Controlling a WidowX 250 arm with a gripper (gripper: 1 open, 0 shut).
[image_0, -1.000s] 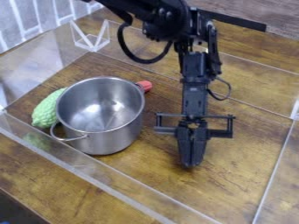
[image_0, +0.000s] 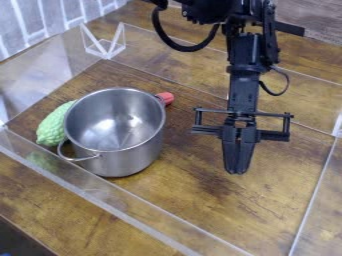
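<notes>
My gripper (image_0: 238, 165) points down over the bare wooden surface in the right middle of the camera view, shut, with nothing visible between its fingers. To its left is a steel pot (image_0: 114, 110) with side handles, empty inside. A green textured object (image_0: 54, 123) lies against the pot's left side. A small red object (image_0: 164, 98) sits just behind the pot on the right, partly hidden by it.
A clear triangular piece (image_0: 107, 40) stands at the back left by a clear wall. The wooden floor (image_0: 174, 210) is free in front of the gripper and around it on the right.
My gripper has shifted slightly to the right and up over the last second. The pot and the other objects look unmoved.
</notes>
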